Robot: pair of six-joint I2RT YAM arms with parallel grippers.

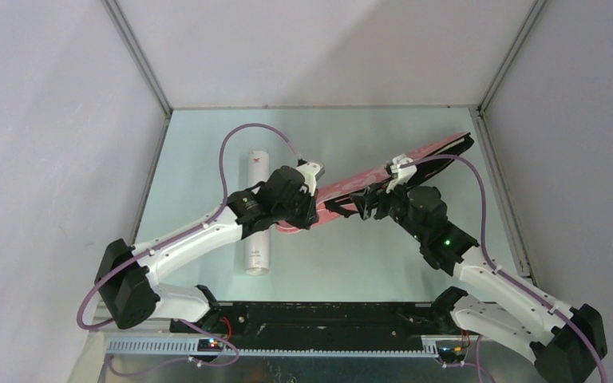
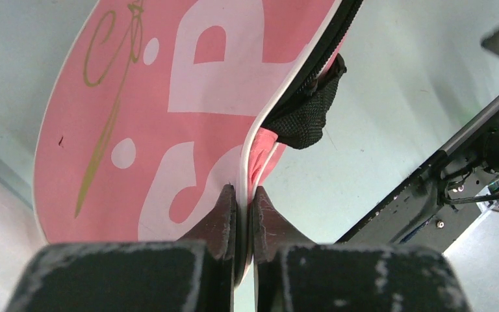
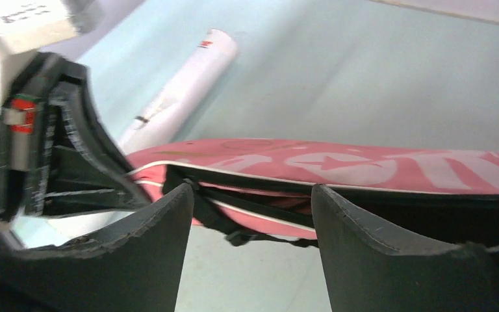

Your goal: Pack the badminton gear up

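A long pink racket bag with black zipper edging and pale lettering lies diagonally from centre to back right. In the left wrist view, my left gripper is shut on the bag's edge at its narrow end, beside a black mesh flap. My right gripper is over the bag's middle along the zipper side; in the right wrist view its fingers stand part open, with the bag's black opening and straps visible between and beyond them. Whether anything is gripped there is not clear.
A white shuttlecock tube stands lengthwise on the pale table, left of the bag, partly under my left arm. The table's front and left are otherwise clear. Walls bound the back and both sides.
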